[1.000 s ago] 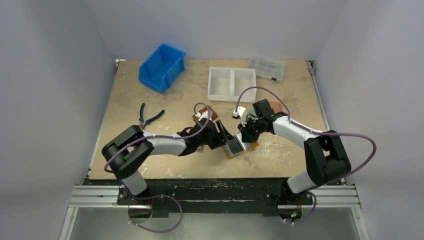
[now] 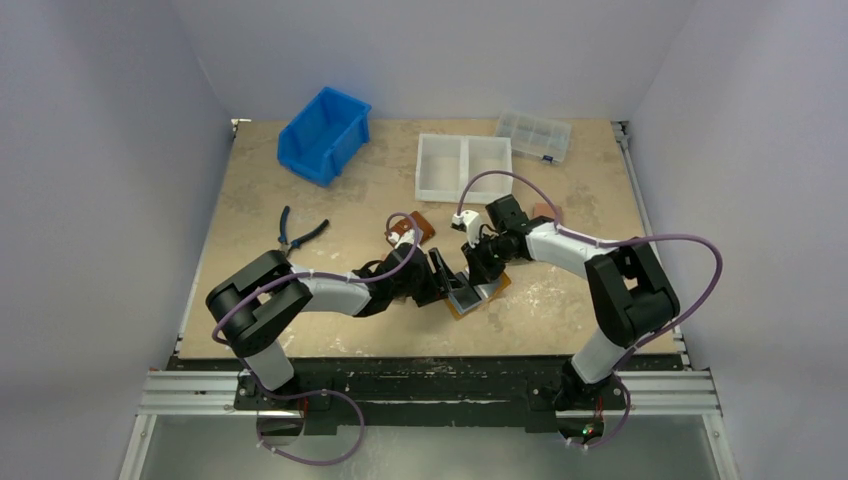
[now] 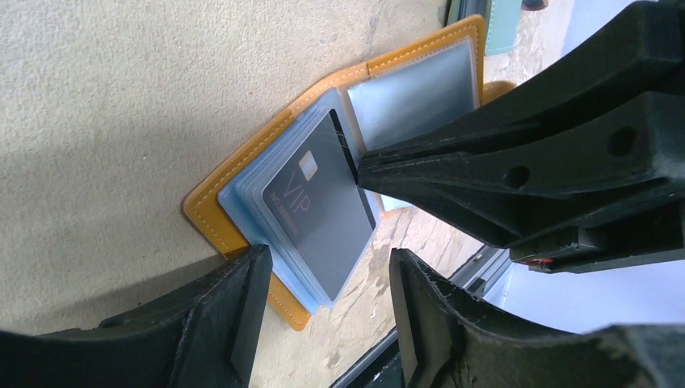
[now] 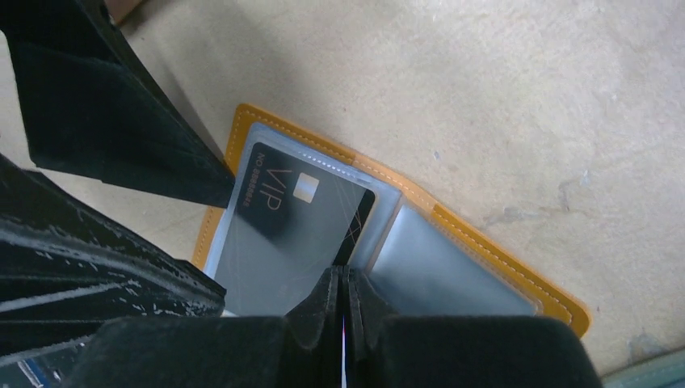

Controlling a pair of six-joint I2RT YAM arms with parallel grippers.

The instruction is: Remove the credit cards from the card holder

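An orange-edged card holder (image 2: 497, 297) lies open on the table, a dark VIP card on its clear sleeves, also seen as the card (image 4: 283, 234) in the right wrist view. My left gripper is open, its fingers either side of the holder's near end, one touching the sleeve edge. My right gripper is shut, its tips at the card's edge by the middle fold; whether anything is between them is unclear.
A blue bin (image 2: 305, 150), white divided tray (image 2: 440, 165) and clear case (image 2: 532, 135) stand at the back. Pliers (image 2: 305, 237) lie left. Brown pieces lie behind the grippers. The front right of the table is clear.
My right arm has moved left, toward the card. My left arm has shifted slightly, and the holder has shifted a little left.
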